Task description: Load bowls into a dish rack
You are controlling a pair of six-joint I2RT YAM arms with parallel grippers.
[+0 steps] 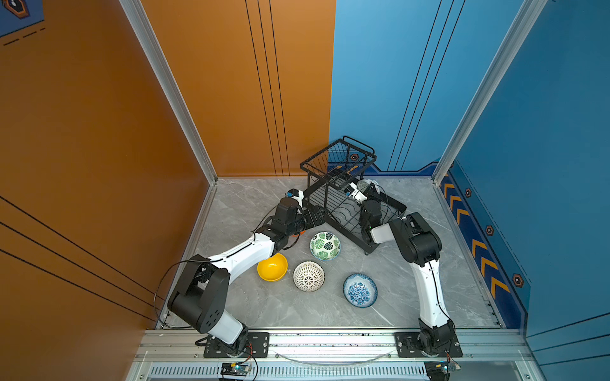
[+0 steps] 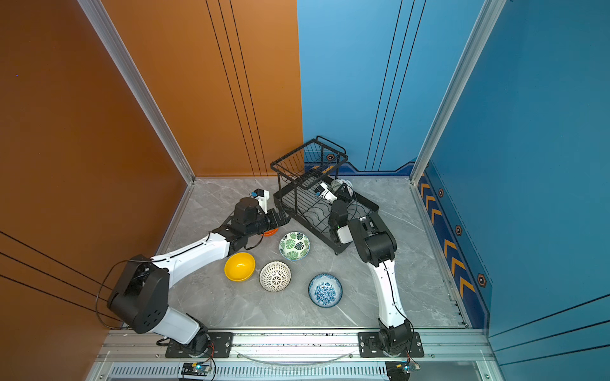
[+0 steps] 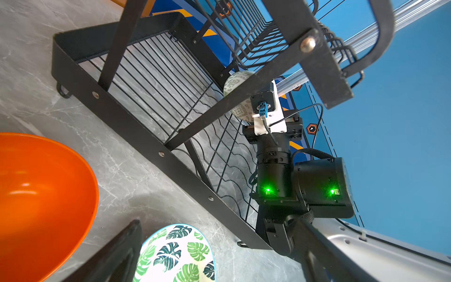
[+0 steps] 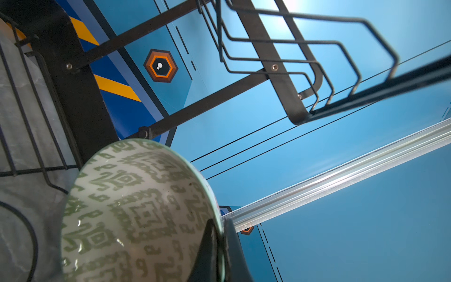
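Note:
A black two-tier dish rack (image 1: 340,158) stands at the back. Inside its lower tier, my right gripper is shut on the rim of a pale green-patterned bowl (image 4: 136,206), held on its side. My left gripper stands open over an orange bowl (image 3: 42,197), left of the rack, with a leaf-patterned bowl (image 3: 178,253) also below it. In front lie a yellow bowl (image 1: 272,267), a cream patterned bowl (image 1: 308,276) and a blue-and-white bowl (image 1: 359,290).
The marble tabletop (image 1: 235,203) is clear at the back left and along the right side (image 1: 457,279). Walls enclose the back and both sides. The rack's upper basket and struts overhang my right gripper.

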